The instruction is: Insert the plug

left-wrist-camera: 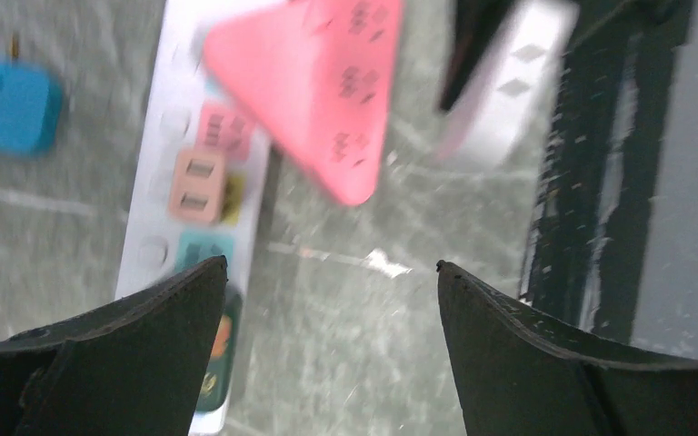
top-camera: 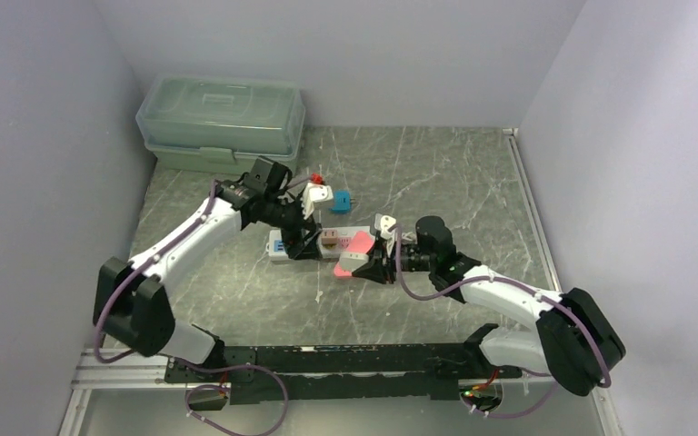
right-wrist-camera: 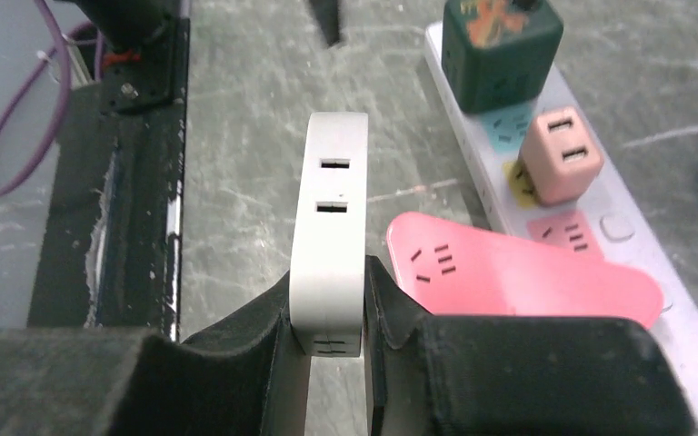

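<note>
A white plug (right-wrist-camera: 330, 236) with two slots is clamped in my right gripper (top-camera: 368, 265), filling the front of the right wrist view, above a pink board (right-wrist-camera: 509, 282). My left gripper hangs open, with nothing between its fingers, over the white power strip (left-wrist-camera: 154, 218). The strip carries a small pink plug (right-wrist-camera: 559, 163) and a dark green block (right-wrist-camera: 500, 64), beside the pink board.
A blue plug (top-camera: 342, 202) lies behind the strip. A translucent green box (top-camera: 218, 118) stands at the back left. Grey walls close in the sides and back; the table is clearest at right and front.
</note>
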